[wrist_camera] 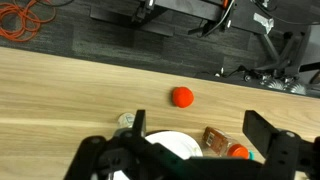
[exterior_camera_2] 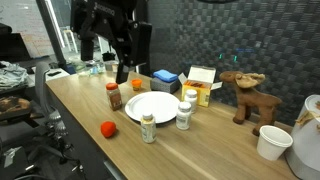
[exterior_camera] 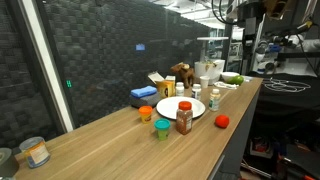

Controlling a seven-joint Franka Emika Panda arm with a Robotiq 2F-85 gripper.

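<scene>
My gripper (exterior_camera_2: 106, 66) hangs high above the wooden table, its fingers spread wide with nothing between them. In the wrist view a round red object (wrist_camera: 182, 96), perhaps a tomato, lies on the table near its edge, between and ahead of the fingers. A white plate (wrist_camera: 178, 143) is partly hidden by the left finger. Beside it, the brown jar with an orange lid (wrist_camera: 225, 142) is close to the right finger. The same red object (exterior_camera_2: 108, 129) sits in front of the plate (exterior_camera_2: 153, 106) in exterior view 2, with a small white-capped bottle (exterior_camera_2: 148, 128) to its right.
Two more white bottles (exterior_camera_2: 187, 108) stand behind the plate. At the back are a yellow box (exterior_camera_2: 200, 86), a toy moose (exterior_camera_2: 253, 97) and a white cup (exterior_camera_2: 272, 142). Teal (exterior_camera: 162, 127) and orange (exterior_camera: 145, 113) cups stand left of the jar. The table's left stretch is mostly clear.
</scene>
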